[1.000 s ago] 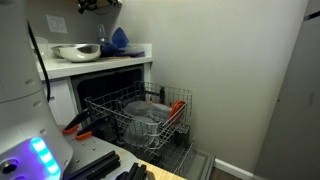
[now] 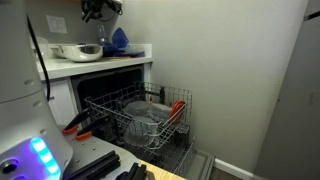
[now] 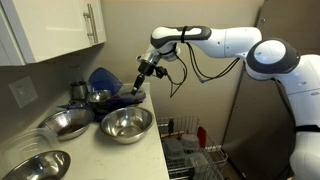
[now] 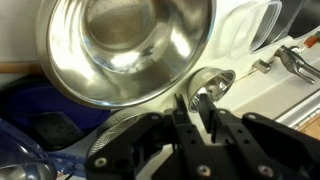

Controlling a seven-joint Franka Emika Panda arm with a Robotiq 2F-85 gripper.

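My gripper (image 3: 142,83) hangs above the counter with its fingers part open and nothing visible between them. Below it in exterior view 2 is a large shiny metal bowl (image 3: 127,122), standing apart from the fingers. The wrist view shows this large bowl (image 4: 125,45) filling the upper left, with the gripper at the lower middle. Just beyond the fingertips there appears a smaller metal bowl (image 4: 212,84). In exterior view 1 the gripper (image 2: 99,12) is high at the upper left, over the counter.
Other metal bowls (image 3: 70,122) line the wall side, with a clear plastic container (image 3: 28,146) nearby. Blue dishes (image 3: 104,80) stand at the back. An open dishwasher rack (image 2: 140,110) holds several dishes. The front of the counter (image 3: 118,160) is bare.
In exterior view 1 the gripper has shifted slightly to the right and come a little lower into view. The bowls and the rack look unmoved.
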